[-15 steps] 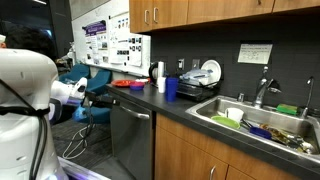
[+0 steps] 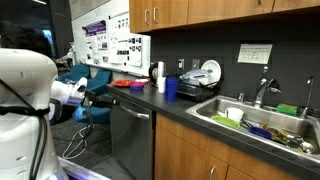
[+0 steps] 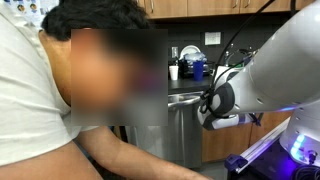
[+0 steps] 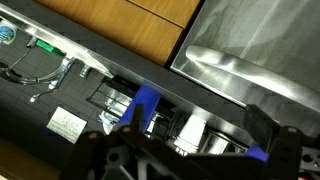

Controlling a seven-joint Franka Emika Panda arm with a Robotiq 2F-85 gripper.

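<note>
My gripper stands open, its two dark fingers [image 4: 262, 125] apart at the lower part of the wrist view with nothing held between them. In that view the steel dishwasher front [image 4: 240, 28] and its long bar handle [image 4: 250, 70] lie beyond the fingers. Exterior view 1 has the dishwasher [image 2: 132, 142] shut under the counter, its handle [image 2: 135, 113] near the top. There the gripper [image 2: 98, 98] hovers left of the dishwasher. The second exterior view shows the white arm [image 3: 245, 92] at the dishwasher [image 3: 182, 135]; the fingertips are hard to make out.
On the counter [image 2: 205, 115] stand a blue container [image 2: 171, 89], a white cup [image 2: 156, 72] and a dish rack [image 2: 205, 73]. The sink [image 2: 255, 120] to the right holds several items. A person [image 3: 75, 110] is close on the left in exterior view 2. Cables lie on the floor.
</note>
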